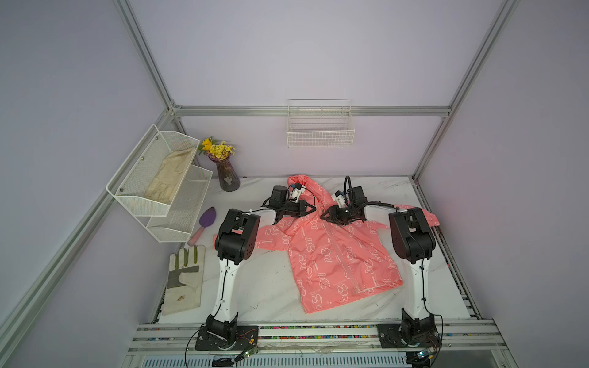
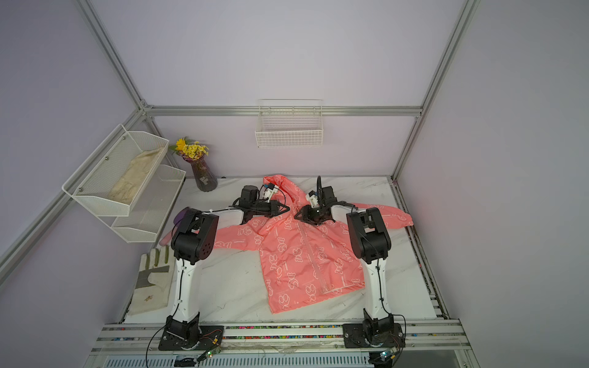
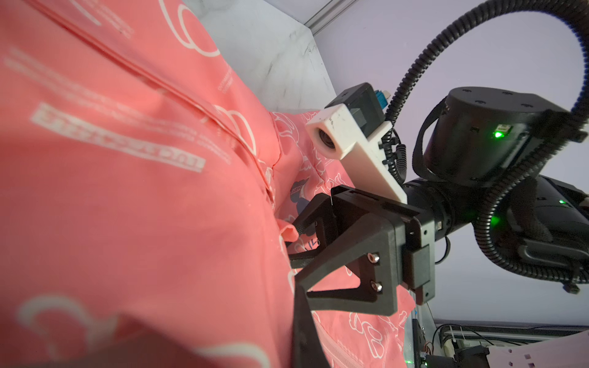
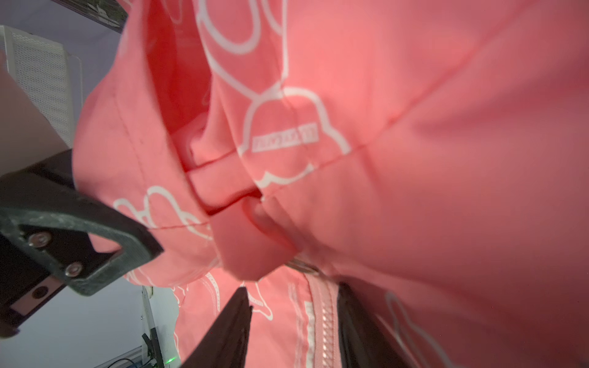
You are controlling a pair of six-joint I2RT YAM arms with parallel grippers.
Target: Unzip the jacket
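The pink jacket (image 1: 331, 257) with white line drawings lies spread on the table, its zipper (image 4: 325, 322) running down the front. My left gripper (image 1: 314, 209) is shut at the collar, one black finger (image 4: 138, 251) lying against the fabric; cloth hides whether any is pinched. Close by on the right, my right gripper (image 1: 323, 216) is open, low over the upper front. In the right wrist view its two blurred fingers (image 4: 234, 331) stand on either side of the zipper. A small metallic piece (image 4: 302, 265), perhaps the slider, shows at the zipper's top beneath a fabric fold.
At the left stand a vase of yellow flowers (image 1: 227, 174), a purple trowel (image 1: 207, 217), gloves (image 1: 190, 279) and a white wire shelf (image 1: 147, 205). A wire basket (image 1: 320, 132) hangs at the back. The two grippers are very near each other.
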